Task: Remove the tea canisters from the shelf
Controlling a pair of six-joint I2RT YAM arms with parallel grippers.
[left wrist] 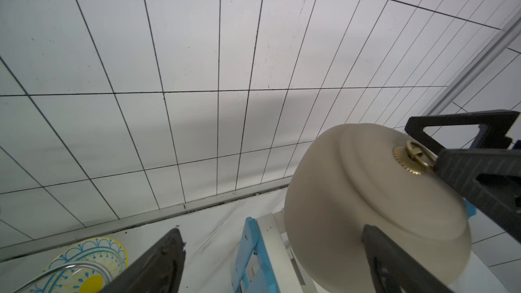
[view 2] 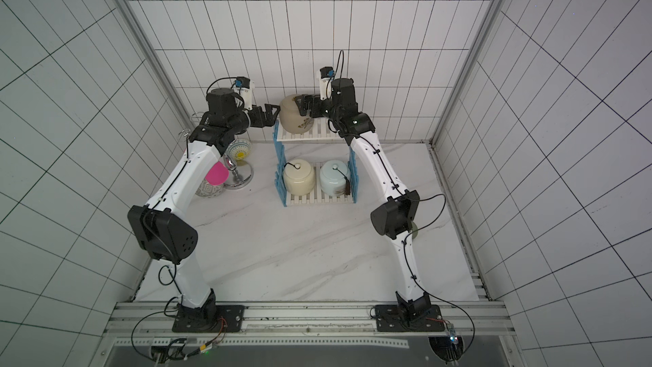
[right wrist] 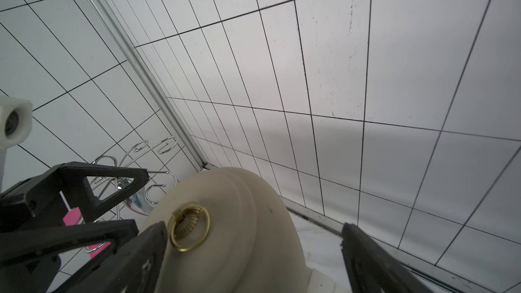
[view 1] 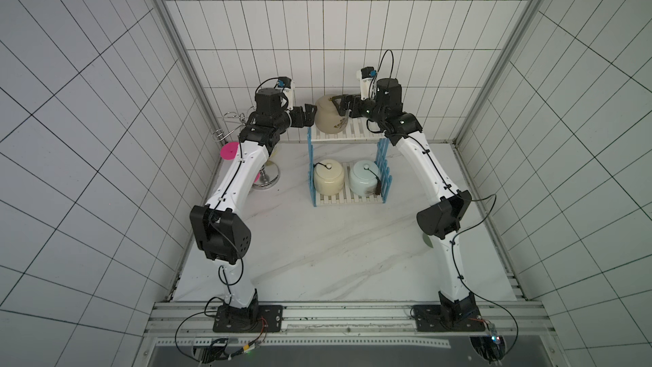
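Note:
A brown-grey canister (view 1: 332, 117) stands on the upper level of the shelf (view 1: 347, 134). On the lower level sit a cream canister (view 1: 329, 177) and a pale blue canister (view 1: 365, 178). My left gripper (view 1: 310, 115) is open at the brown canister's left side; in the left wrist view its right finger (left wrist: 393, 263) overlaps the canister's body. Opposite, my right gripper (view 1: 346, 104) stands open at the upper right side, its left finger (right wrist: 146, 263) close to the brass ring (right wrist: 188, 226). Whether either gripper touches the canister I cannot tell.
A chrome stand (view 2: 237, 175) with a pink item (view 2: 217, 173) and a patterned bowl (view 2: 238, 149) is left of the shelf. A green object (view 1: 427, 239) lies partly behind the right arm. The counter (view 1: 326, 251) in front of the shelf is clear.

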